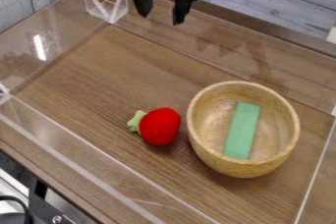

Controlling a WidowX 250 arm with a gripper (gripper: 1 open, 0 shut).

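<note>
A red round object with a green top (160,126) lies on the wooden table, just left of a wooden bowl (207,159) that holds a green rectangular block (242,130). At the top centre of the view is the dark gripper (161,4), well away from both, its fingers hanging downward; whether they are open or shut is not clear.
The middle and left of the wooden table (79,90) are bare. A clear plastic piece (102,2) stands at the upper left, and a dark gap runs along the table's lower-left edge.
</note>
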